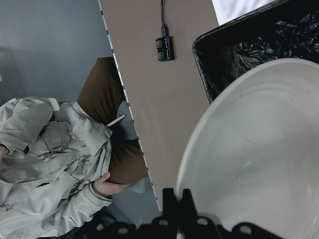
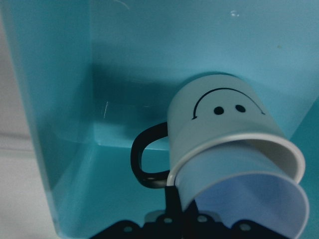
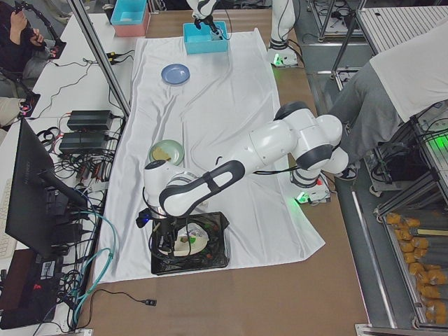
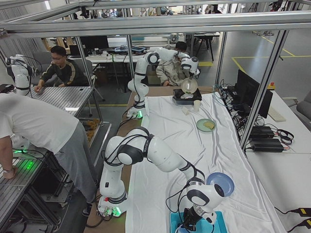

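Note:
My left gripper is shut on the rim of a white bowl (image 4: pixel 189 85), which is tilted over the black, bag-lined bin (image 1: pixel 227 64). In the right wrist view my right gripper is in the light-blue box (image 2: pixel 55 124), at the rim of a pale blue cup (image 2: pixel 224 164). That cup lies nested in the mouth of a white smiley mug (image 2: pixel 214 109) with a black handle. Whether the right fingers grip a rim cannot be told for sure.
A blue plate (image 3: pixel 175 74) and a green plate (image 3: pixel 159 152) with a yellow sponge lie on the white cloth, whose middle is mostly clear. A seated person is beyond the bin's table edge; another stands beside the table.

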